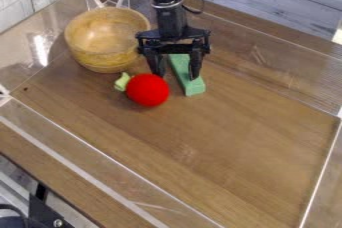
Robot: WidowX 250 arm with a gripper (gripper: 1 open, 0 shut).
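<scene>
My black gripper [174,58] is low over the table, its fingers straddling a green block [190,84] that lies lengthwise on the wood; whether they grip it I cannot tell. Just left and in front of the block is a red ball-like object [148,90] with a small pale green piece [122,81] at its upper left. A yellow-tan bowl [104,37] stands to the left of the gripper.
The wooden table [241,152] is clear across the front and right. Transparent edges run along its sides, and a pale wooden wall [281,2] stands at the back.
</scene>
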